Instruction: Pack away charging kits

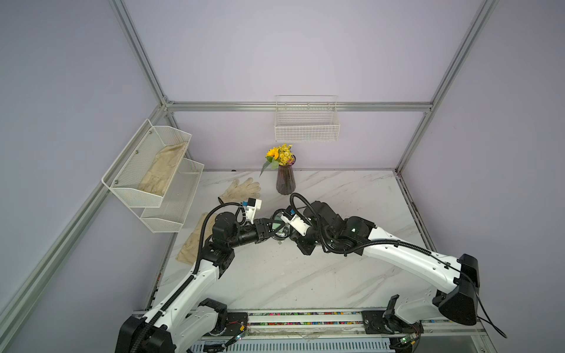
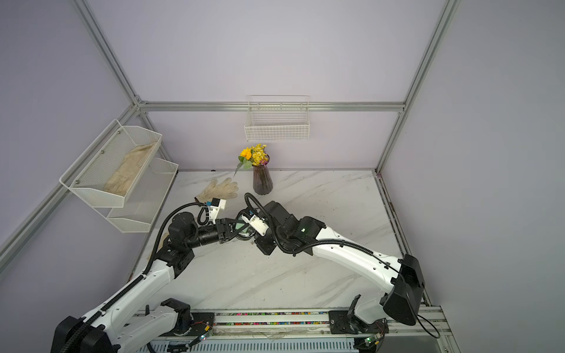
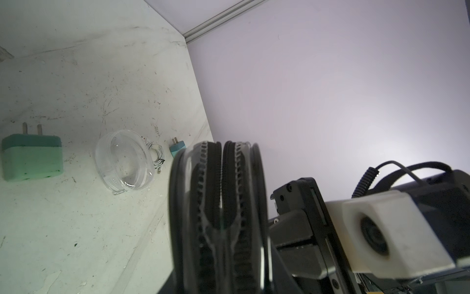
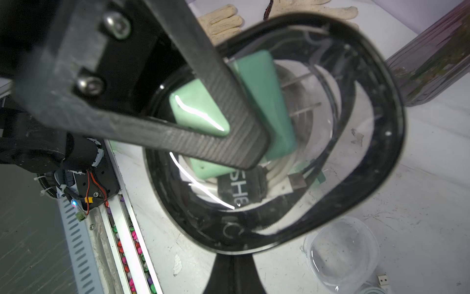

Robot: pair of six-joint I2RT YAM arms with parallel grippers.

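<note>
My left gripper (image 1: 273, 226) is shut on a clear case (image 4: 362, 142) with a black zipped rim, held above the table. Through the case's window in the right wrist view, a green charger (image 4: 266, 103), a black piece with white lettering (image 4: 240, 188) and pale cable show behind a left finger (image 4: 240, 142). In the left wrist view the case (image 3: 222, 186) stands edge-on. My right gripper is shut, its tips at the rim; whether they pinch a zipper tab is hidden. Another green charger (image 3: 31, 159) lies on the table, left in the left wrist view.
A clear round box (image 3: 124, 159), a coiled cable (image 3: 156, 154) and a small teal charger (image 3: 177, 147) lie on the table. Behind stand a vase (image 1: 285, 179) and a glove (image 1: 240, 191). White baskets (image 1: 176, 211) hang left. The table's front right is clear.
</note>
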